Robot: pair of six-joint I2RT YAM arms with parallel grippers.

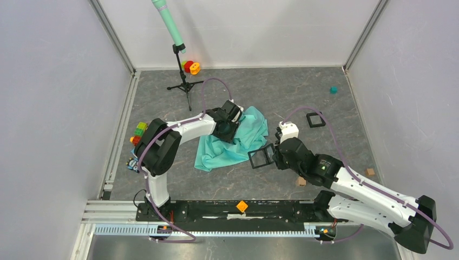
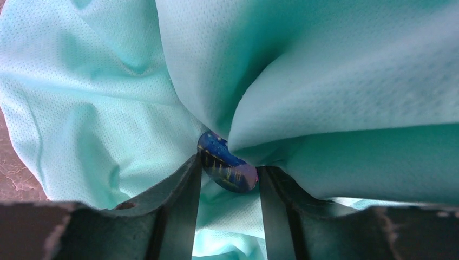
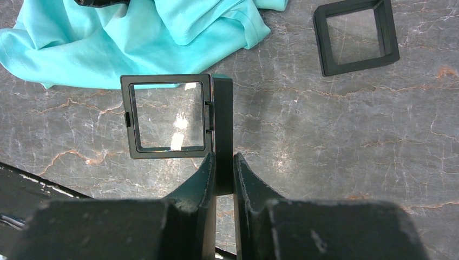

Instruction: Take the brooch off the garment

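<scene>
The turquoise garment [image 1: 216, 157] lies crumpled mid-table. In the left wrist view a dark blue oval brooch with gold marks [image 2: 224, 168] sits among its folds. My left gripper is low in the cloth, fingertips at either end of the brooch, part open around it; whether they grip it is unclear. My right gripper is shut on the hinged side of a black square frame case [image 3: 222, 119], held open with a clear panel beside the garment.
Another black square frame [image 1: 315, 120] lies to the right. Colored blocks [image 1: 139, 130] line the left, more stand at the back by a tripod [image 1: 184, 81]. Wooden blocks [image 1: 369, 171] lie at the right. Back-right floor is mostly clear.
</scene>
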